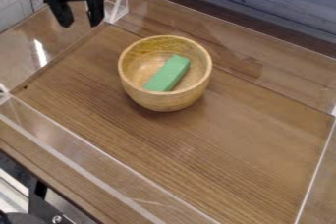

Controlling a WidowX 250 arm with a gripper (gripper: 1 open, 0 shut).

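My gripper (77, 14) hangs at the top left of the camera view, dark, its two fingers apart and open, with nothing visible between them. To its right and lower stands a round yellow bowl (164, 102) on the wooden surface, holding a green block (168, 74) that lies tilted inside it. The gripper is apart from the bowl.
The wooden surface is bare across the front and right. Walls (262, 2) bound the space along the back, with a raised edge at the right side.
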